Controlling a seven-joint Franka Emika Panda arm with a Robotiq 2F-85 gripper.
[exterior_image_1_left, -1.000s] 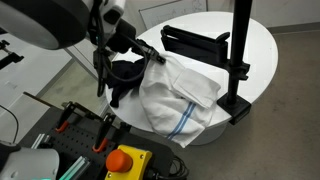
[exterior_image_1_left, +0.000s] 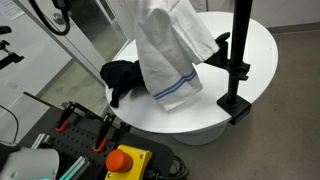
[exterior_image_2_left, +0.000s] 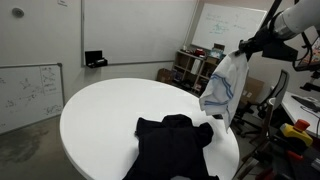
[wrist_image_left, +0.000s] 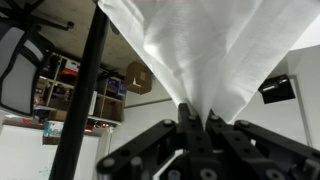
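Observation:
A white towel (exterior_image_1_left: 172, 60) with blue stripes hangs above the near part of the round white table. In exterior view 2 my gripper (exterior_image_2_left: 244, 50) is high at the right, with the towel (exterior_image_2_left: 226, 86) draped down from it. The wrist view has the cloth (wrist_image_left: 205, 60) gathered to a point at the gripper's fingers (wrist_image_left: 204, 132), which are shut on it. A black cloth (exterior_image_1_left: 122, 77) lies crumpled on the table beside the towel. The gripper itself is out of exterior view 1.
Next to the table's right edge a black post (exterior_image_1_left: 236, 60) stands on a clamp. The round table (exterior_image_2_left: 100, 120) has broad bare room on its far side. A yellow box with a red button (exterior_image_1_left: 122, 160) sits in the foreground.
The towel has risen from a heap on the table to hanging upright. My arm has lifted up out of exterior view 1. The black cloth has stayed on the table.

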